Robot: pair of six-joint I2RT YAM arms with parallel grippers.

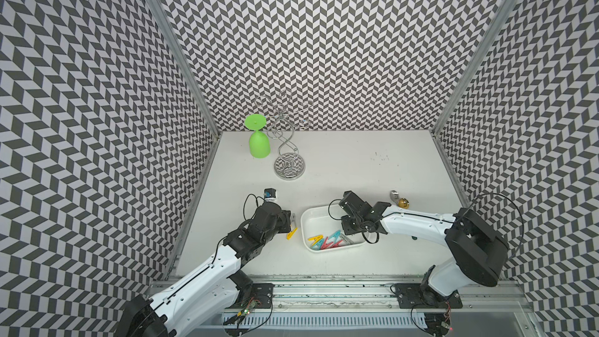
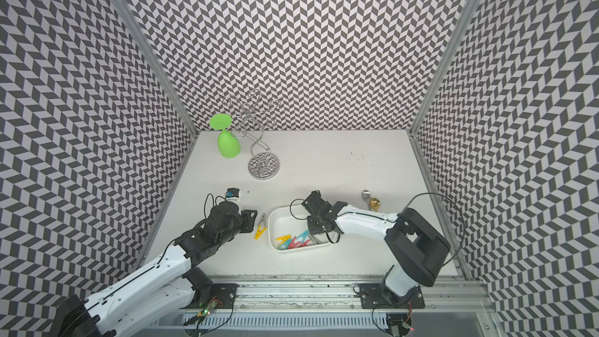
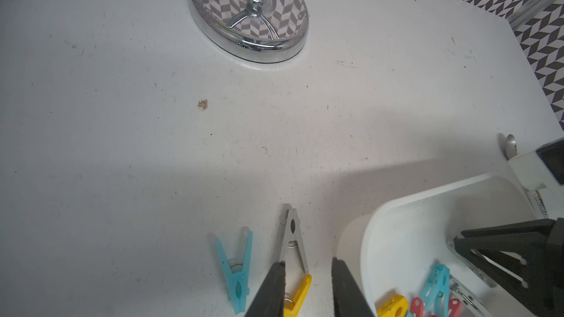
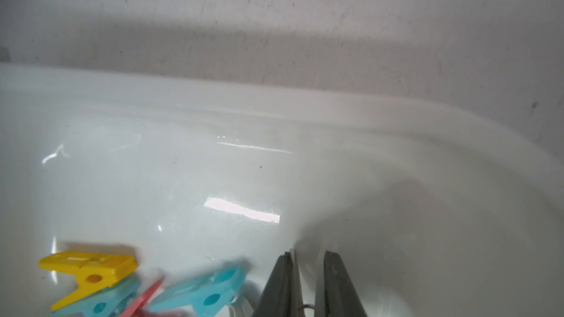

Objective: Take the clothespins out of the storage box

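The white storage box (image 1: 324, 213) holds yellow (image 4: 94, 267), cyan (image 4: 196, 290) and pink (image 4: 144, 299) clothespins at its near left. My right gripper is inside, with a grey clothespin between its fingers; whether it grips it is unclear. My left gripper is open, above the table left of the box, over a yellow clothespin (image 3: 298, 293). Grey (image 3: 293, 229) and cyan (image 3: 238, 281) clothespins also lie outside the box there.
A chrome stand (image 1: 289, 165) and a green object (image 1: 259, 143) stand at the back left. Small silver (image 1: 394, 195) and gold (image 1: 403, 202) items lie right of the box. The back right of the table (image 1: 380, 168) is clear.
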